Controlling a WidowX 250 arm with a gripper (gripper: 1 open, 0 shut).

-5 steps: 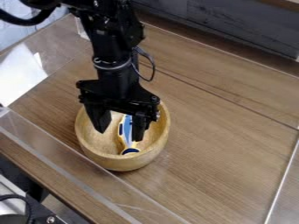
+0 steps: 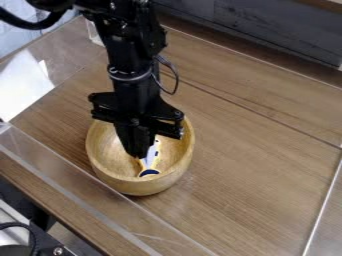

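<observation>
My black gripper (image 2: 139, 142) reaches down into a round wooden bowl (image 2: 107, 160) on the left half of the table. Its fingers are drawn close together over a small blue, white and yellow object (image 2: 148, 168) lying in the bowl, which they partly hide. The gripper looks shut on that object, though the contact itself is hard to see.
The wooden table (image 2: 254, 160) is bare to the right of and behind the bowl. A clear edge strip runs along the near left, and a grey wall (image 2: 254, 40) stands at the back.
The fingers, spread apart a second ago, have come together over the object, covering more of it. The bowl has not visibly moved.
</observation>
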